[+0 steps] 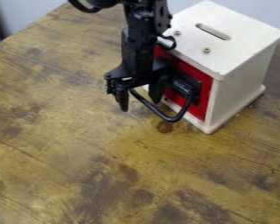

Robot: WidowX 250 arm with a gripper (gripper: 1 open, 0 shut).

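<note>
My black gripper [136, 87] hangs low at the front of a white wooden box [230, 48] with a red front panel [198, 110], just left of that panel. A black curved handle or tube crosses the red panel beside the fingers. The dark parts overlap, so I cannot tell whether the fingers are open or shut, or whether they touch the handle. The box has a slot and small bolts on its top.
The wooden table [66, 157] is bare to the left and in front of the box. A pale wall edge shows at the top left corner.
</note>
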